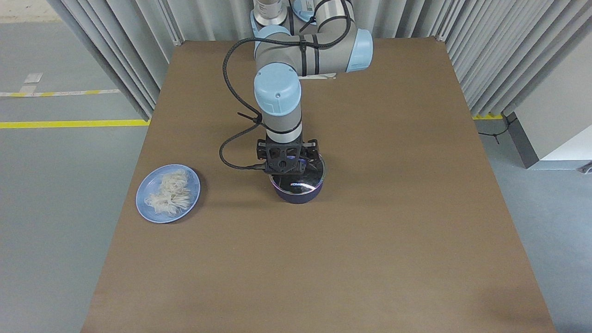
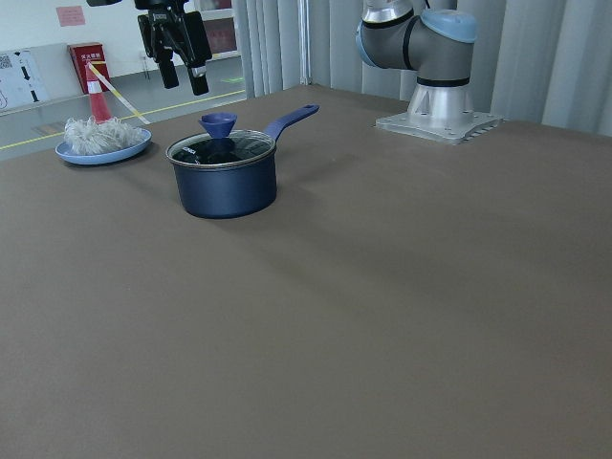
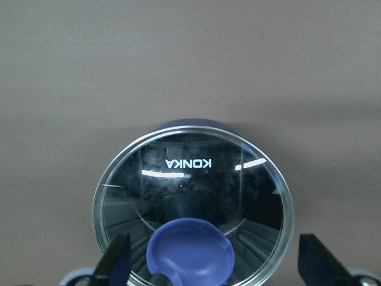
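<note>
A navy saucepan (image 2: 225, 191) with a glass lid, a blue knob (image 3: 190, 250) and a long blue handle (image 2: 292, 121) stands on the table. My gripper (image 2: 182, 84) is open and empty, raised above the pot with its fingers spread. In the wrist view the fingers sit either side of the knob, which is below them. In the front view the gripper hides much of the lid, including the knob.
A blue plate (image 1: 146, 206) of white noodles lies to the pot's left in the front view. The brown table (image 1: 388, 233) is otherwise clear. The arm base (image 2: 440, 122) stands at the back.
</note>
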